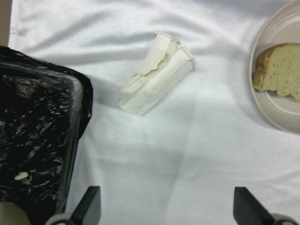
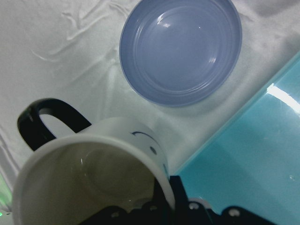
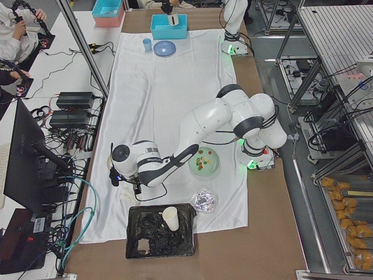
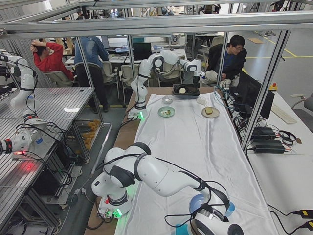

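Observation:
My left gripper is open over the cloth, nothing between its fingers. Below it a crumpled white paper cup (image 1: 154, 79) lies between the black-lined bin (image 1: 33, 126) and a beige plate (image 1: 281, 117) with a bread slice (image 1: 276, 70). A white cup (image 3: 170, 218) lies in the bin. My right gripper is shut on a white mug (image 2: 89, 140) with a black handle, by a blue basin (image 2: 239, 150) and a blue plate (image 2: 180, 51).
A green plate (image 3: 204, 162) and crumpled foil (image 3: 203, 200) sit near the left arm. A blue cup (image 3: 147, 44) stands beside the blue plate. The middle of the white cloth is clear.

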